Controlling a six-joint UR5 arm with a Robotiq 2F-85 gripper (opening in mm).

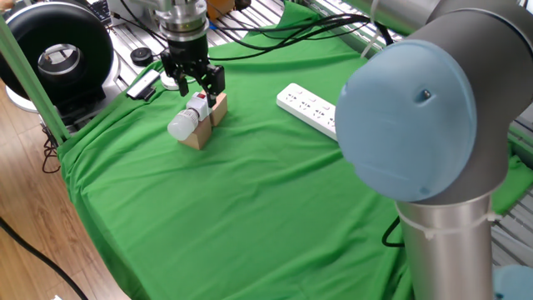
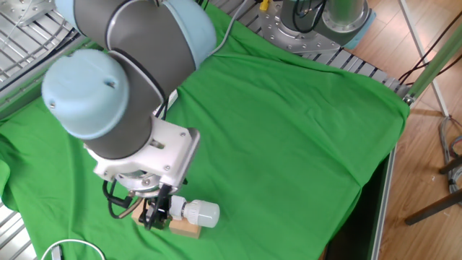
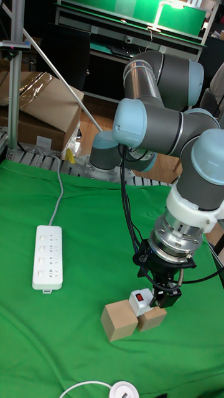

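Note:
A white bulb [image 1: 182, 125] in a white holder [image 1: 199, 105] with a red switch [image 3: 140, 297] lies across two small tan blocks [image 3: 119, 321]. My gripper [image 1: 199, 93] points down over the holder. Its black fingers are spread, one on either side of the holder in exterior view 1. Contact between fingers and holder cannot be made out. From overhead, in exterior view 2, the arm hides part of the blocks, while the bulb [image 2: 202, 213] sticks out beside the gripper. A white power strip [image 3: 48, 257] lies apart on the green cloth.
A small white round device [image 3: 123, 390] with a cable lies close to the blocks. Black cables [image 1: 283, 37] hang along the arm. The green cloth [image 1: 225, 217] is bare over a wide area in front of the blocks.

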